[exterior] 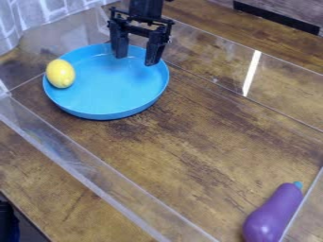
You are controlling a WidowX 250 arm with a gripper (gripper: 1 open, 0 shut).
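A blue plate (106, 93) lies on the wooden surface at the upper left, holding a yellow oval object (60, 73) at its left side. My black gripper (135, 55) hangs over the back part of the plate, its two fingers apart. I see nothing clearly between them. A purple toy eggplant (273, 216) lies at the bottom right, well away from the gripper.
Clear plastic edges run along the left and right of the wooden surface (190, 161). The middle of the surface is bare.
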